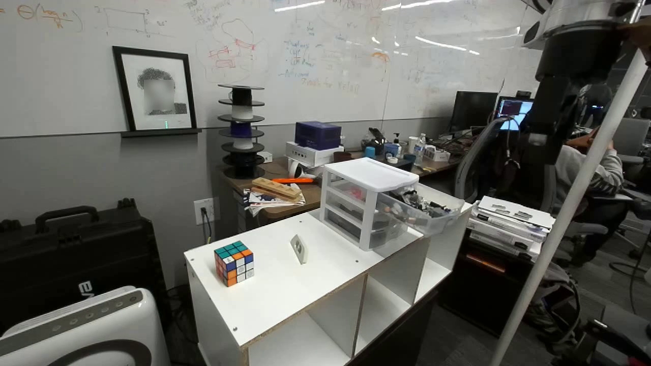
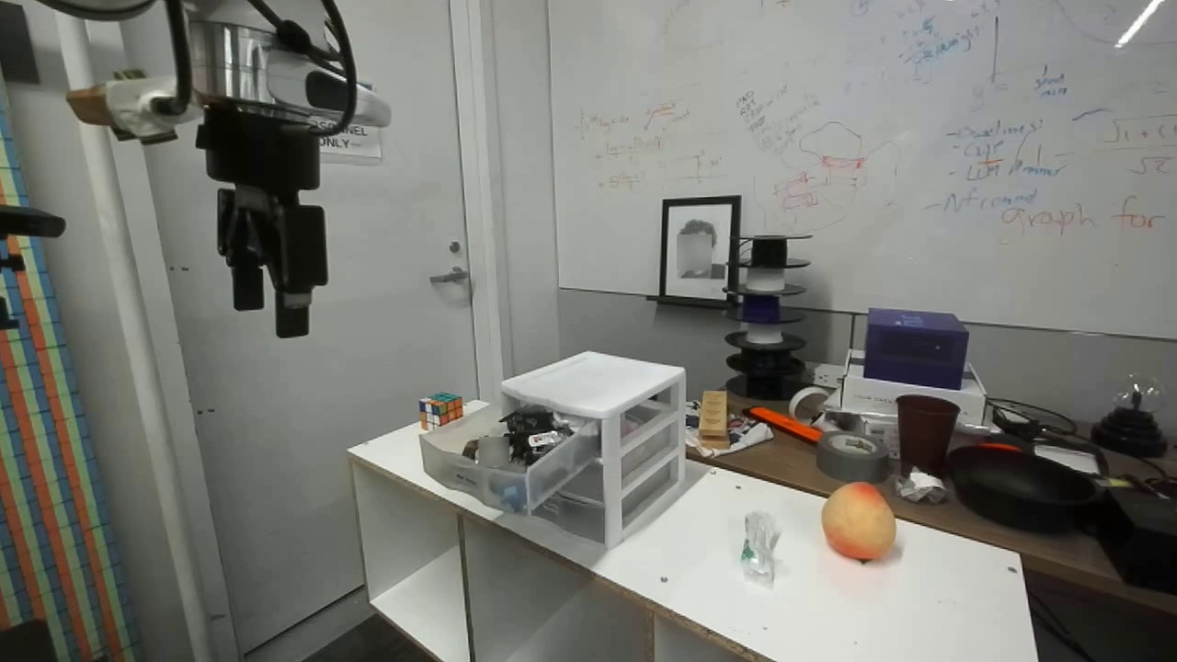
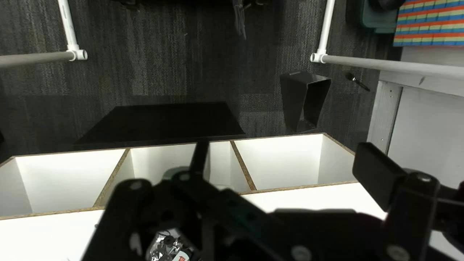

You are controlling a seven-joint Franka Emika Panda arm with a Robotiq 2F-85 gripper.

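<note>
My gripper hangs high in the air, well above and in front of the white cabinet. In the wrist view its fingers are spread wide with nothing between them, and the cabinet's empty compartments and the floor show past them. A small drawer unit stands on the cabinet, its top drawer pulled out and full of loose black and clear items. A Rubik's cube and a small tilted white object lie on one side of the unit. On the other side are a peach and a clear-wrapped item.
A brown desk behind the cabinet holds a black pan, a dark cup, tape and a purple box. A white pole rises near the arm. Bare cabinet top surrounds the cube.
</note>
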